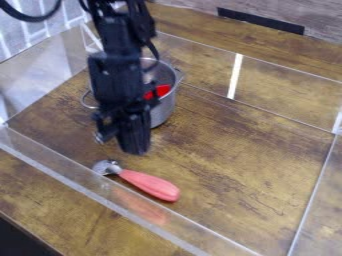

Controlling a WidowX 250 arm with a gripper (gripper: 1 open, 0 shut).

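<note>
My dark gripper [127,135] hangs over the wooden table, blurred, shut with nothing visible between its fingers. Below it a utensil with a pink handle [150,185] and a small metal end lies on the table, apart from the gripper. Behind the arm stands a metal pot [164,77], partly hidden, with something red [158,92] inside.
Bare wooden table [254,130] takes up the right side. Clear rails or panels run along the left and bottom edges. A dark slot lies at the back right.
</note>
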